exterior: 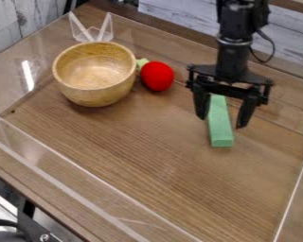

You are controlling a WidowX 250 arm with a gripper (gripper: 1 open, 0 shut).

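Note:
My gripper (222, 110) hangs on its dark arm at the right of the camera view, open, its fingers spread around the upper part of a pale green bar (220, 132) lying on the wooden table (129, 180). Whether the fingers touch the bar cannot be told.
A light wooden bowl (94, 72) stands at the upper left. A red round object (157, 77) lies right of it, with a small greenish thing behind it, partly hidden. The front of the table is clear.

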